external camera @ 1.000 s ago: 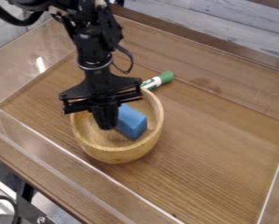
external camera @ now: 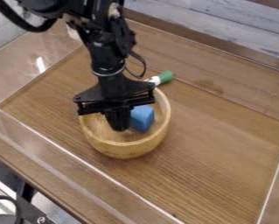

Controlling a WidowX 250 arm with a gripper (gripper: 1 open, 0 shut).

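My black gripper (external camera: 115, 118) reaches down from the top into a round tan bowl (external camera: 129, 149) near the middle of the table, its fingertips low inside the bowl. It is shut, with nothing visible held between its fingers. A blue block (external camera: 142, 117) sits in the bowl just to the right of the fingers, partly hidden by the gripper.
A green and white object (external camera: 162, 78) lies behind the bowl to the right. The wooden table (external camera: 218, 157) is bare to the right and at the left. Its edge and some dark cables are at the lower left.
The gripper has shifted slightly right, toward the blue block, and now hides more of it. The bowl has shifted slightly right, along with the gripper.
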